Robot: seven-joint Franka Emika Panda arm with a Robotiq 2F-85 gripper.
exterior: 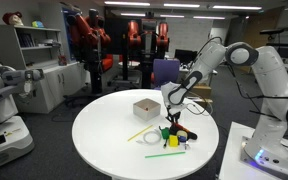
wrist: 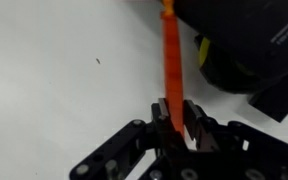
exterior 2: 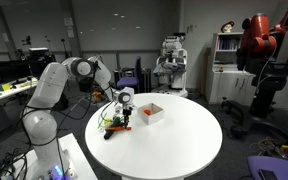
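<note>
A long orange stick-like object (wrist: pixel 173 70) runs between the two fingers of my gripper in the wrist view. The fingertips stand close along its sides; whether they press on it is not clear. Its upper end meets a black object (wrist: pixel 249 22), where a dark round piece with a yellow edge also shows. In exterior view 1 the gripper (exterior: pixel 171 121) is low over the table, at the far side of a cluster of small things. An orange-red object (exterior 2: pixel 118 128) lies among that cluster in exterior view 2.
Beside the cluster, which has a yellow block in it, are a white ring (exterior: pixel 151 137), a green stick (exterior: pixel 165 155) and a yellow stick (exterior: pixel 140 131). Behind stands an open box (exterior 2: pixel 157 111) with an orange item inside. The left part of the round white table (exterior: pixel 99 140) is bare.
</note>
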